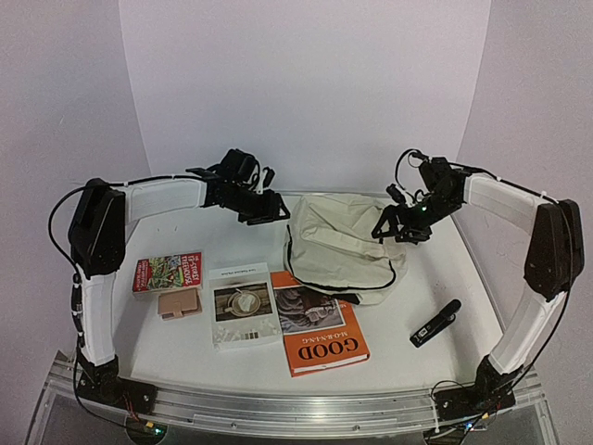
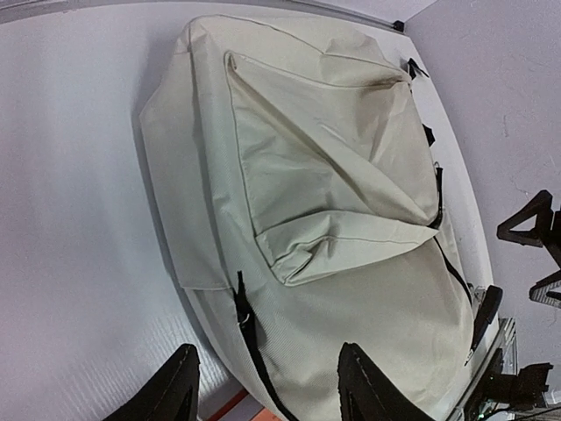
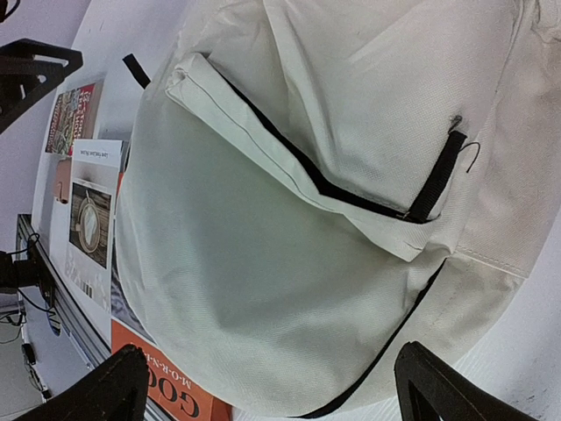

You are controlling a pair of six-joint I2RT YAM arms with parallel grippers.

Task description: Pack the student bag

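Observation:
The cream cloth bag (image 1: 338, 250) lies flat at the back middle, its flap folded and a black zip along its edge. My left gripper hangs open above the bag's left side, nothing between its fingers. My right gripper is open over the bag's right part, nothing visible in it. In front lie a white book with a coffee picture (image 1: 243, 324), an orange GOOD MORNING book (image 1: 324, 348) partly under the bag, a red Treehouse book (image 1: 167, 273), a pink wallet (image 1: 179, 303) and a black stapler (image 1: 435, 322).
Walls stand close at the back and both sides. Bare table (image 1: 176, 236) shows at the back left and around the stapler at the right. A metal rail runs along the front edge.

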